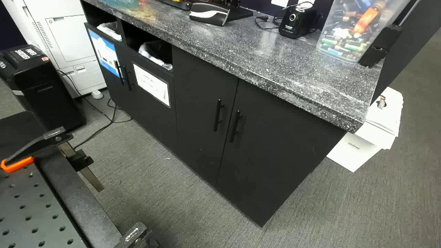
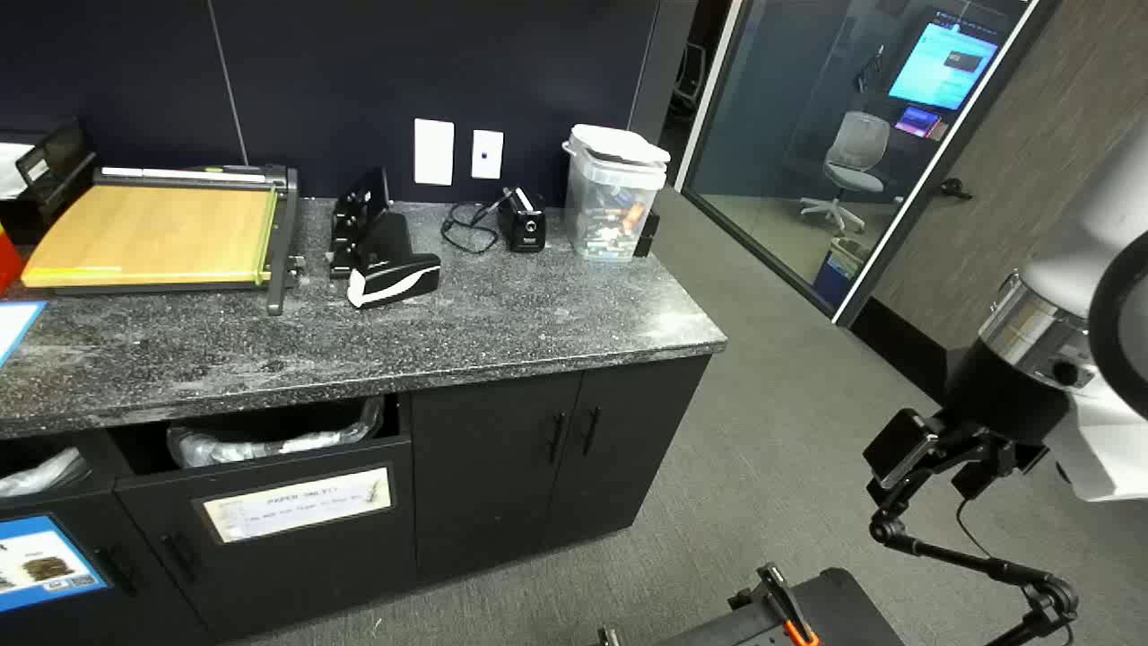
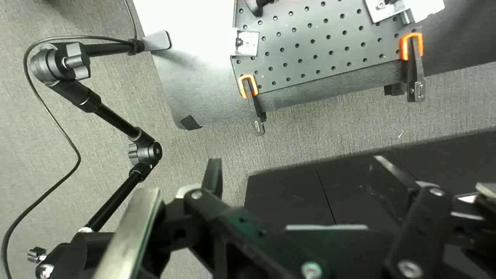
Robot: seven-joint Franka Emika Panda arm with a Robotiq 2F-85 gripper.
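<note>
My gripper stands open in the wrist view, its two black fingers [image 3: 213, 176] wide apart and nothing between them. Beneath it lie grey carpet and the dark top of a cabinet front [image 3: 297, 195], well below the fingers. In exterior view 2 part of the white arm [image 2: 1108, 215] comes in from the right, over the floor beyond the counter's end. Exterior view 1 shows neither arm nor gripper.
The perforated board [image 3: 321, 42] is held by orange-tipped clamps [image 3: 414, 60]. A jointed black stand [image 3: 116, 118] rises beside it. On the speckled counter [image 2: 506, 334] are a paper trimmer [image 2: 161, 231], a stapler [image 2: 393, 282], a sharpener [image 2: 524, 222] and a clear tub [image 2: 613, 205].
</note>
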